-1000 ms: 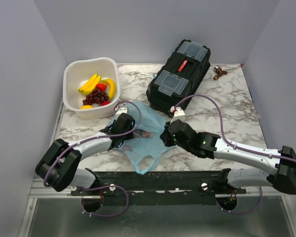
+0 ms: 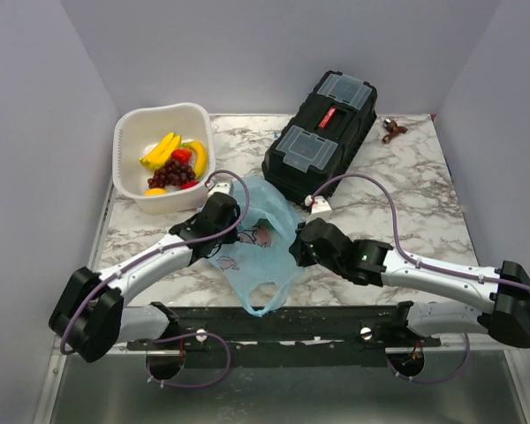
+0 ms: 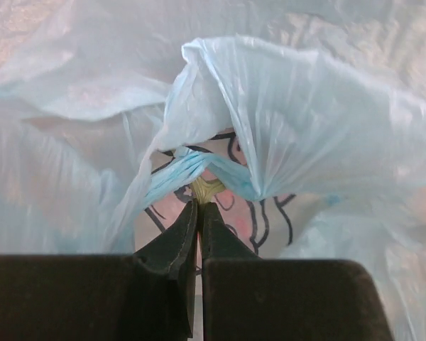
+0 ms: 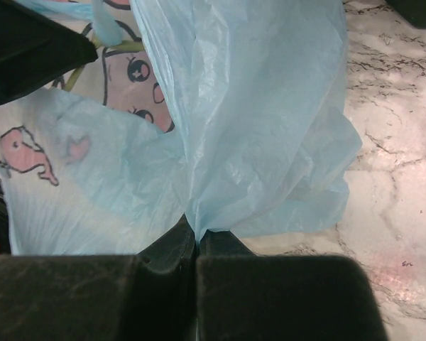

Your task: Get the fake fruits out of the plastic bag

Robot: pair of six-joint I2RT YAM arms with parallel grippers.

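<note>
The crumpled light blue plastic bag (image 2: 265, 265) lies on the marble table, open, with pink cartoon prints. My left gripper is shut inside the bag's opening; a thin greenish-yellow piece (image 3: 209, 188) shows at its tips, whether gripped I cannot tell. My right gripper is shut on a gathered fold of the bag's right side. Bananas (image 2: 159, 155), red grapes (image 2: 168, 174) and other fruits lie in the white bin (image 2: 126, 150) at the back left.
A black toolbox (image 2: 291, 181) stands behind the bag. A small brown object (image 2: 393, 130) lies at back right. The table is otherwise clear at the right.
My left arm's elbow has shifted down and leftward toward the front in the top view. The right gripper has barely moved.
</note>
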